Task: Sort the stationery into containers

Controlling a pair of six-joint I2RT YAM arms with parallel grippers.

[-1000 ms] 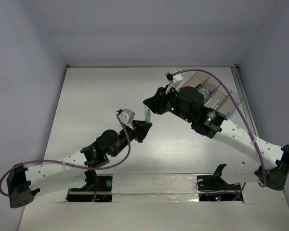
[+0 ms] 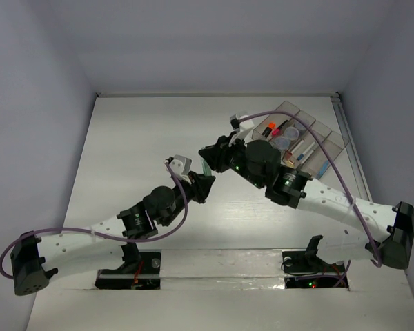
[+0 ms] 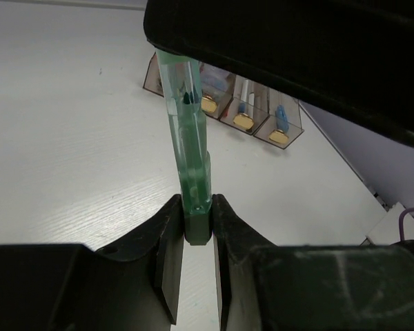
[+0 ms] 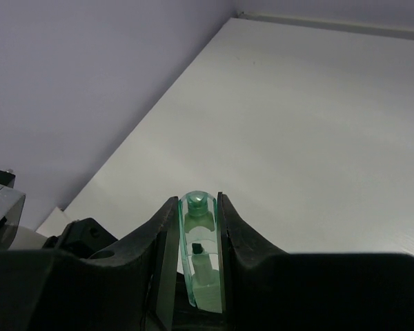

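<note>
A translucent green tube-like item (image 2: 206, 167) spans the gap between my two grippers above the middle of the table. In the left wrist view the green tube (image 3: 191, 145) stands nearly upright, its lower end pinched by my left gripper. The dark body of the right gripper covers its upper end there. From the right wrist view, my right gripper is shut on the tube's rounded end (image 4: 197, 214). Both grippers hold the same item at once. A clear divided organizer (image 2: 339, 141) at the back right holds pens and small stationery.
Inside the organizer are an orange-and-black item (image 2: 268, 129), clear round pieces (image 2: 292, 133) and a blue item (image 2: 323, 167). The right arm reaches over part of it. The table's left and middle back are bare. Walls border the table.
My right gripper has shifted slightly left toward the left gripper, and less of the green tube shows between them. More of the organizer's front part is uncovered. The left arm is nearly still.
</note>
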